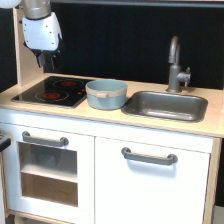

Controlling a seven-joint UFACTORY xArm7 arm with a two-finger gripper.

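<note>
My white arm reaches in at the upper left, and its dark gripper (47, 60) hangs above the left end of the toy kitchen counter, over the stove area. Its fingers are small and dark against the black background, so whether they are open or shut cannot be made out. No object shows at them. A blue-grey pot (106, 96) stands upright on the counter between the stove and the sink, apart from the gripper and to its lower right.
The black stove top (55, 92) with two red rings is clear. A sink (165, 107) with a grey faucet (176, 70) fills the counter's right. Below are a windowed oven door (47, 170) and a white cabinet door (150, 190) with dark handles.
</note>
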